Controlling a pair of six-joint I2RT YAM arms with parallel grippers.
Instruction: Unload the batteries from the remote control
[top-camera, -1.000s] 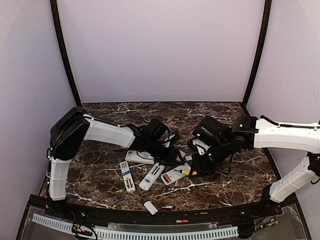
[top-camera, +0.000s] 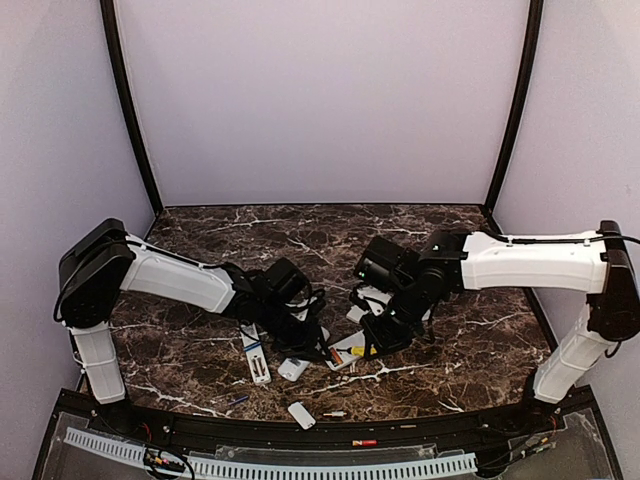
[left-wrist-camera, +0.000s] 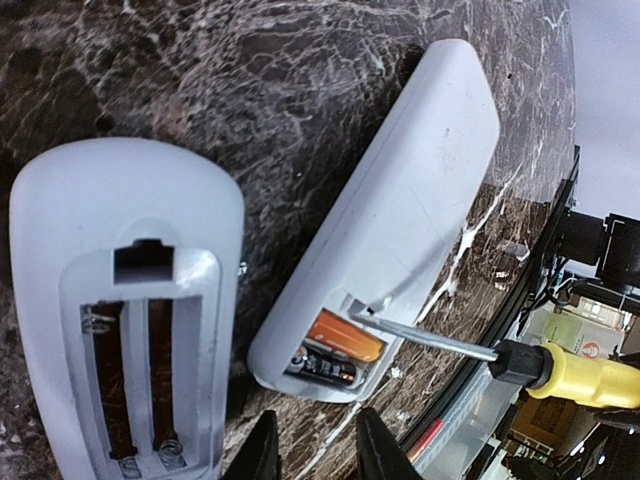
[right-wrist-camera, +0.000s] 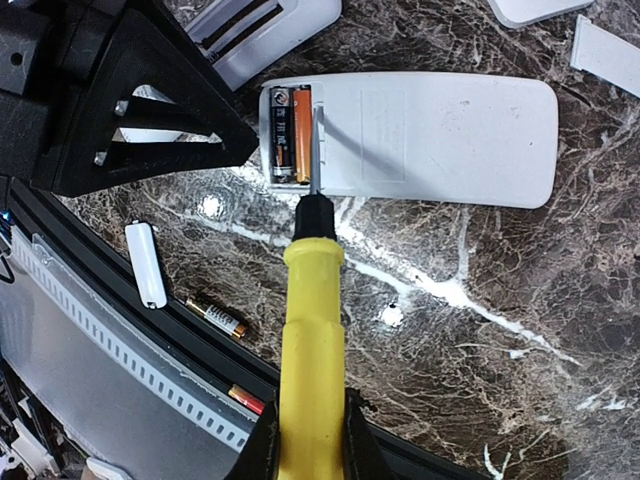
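A white remote (left-wrist-camera: 420, 180) lies with its battery bay uncovered, holding an orange battery (right-wrist-camera: 301, 140) and a black one (right-wrist-camera: 281, 135). My right gripper is shut on a yellow screwdriver (right-wrist-camera: 312, 350), whose metal tip rests at the bay's edge beside the orange battery. My left gripper is part open just beside that bay, nothing seen between its fingers; in the right wrist view its dark body reaches in from the upper left.
An empty-bayed remote (left-wrist-camera: 50, 300) lies alongside. A small white cover (right-wrist-camera: 145, 264), loose batteries (right-wrist-camera: 216, 316) and another striped remote (top-camera: 255, 355) lie around, near the table's front edge.
My left gripper has moved down toward the front, to the battery end of the remote. The right gripper with the screwdriver has shifted slightly left.
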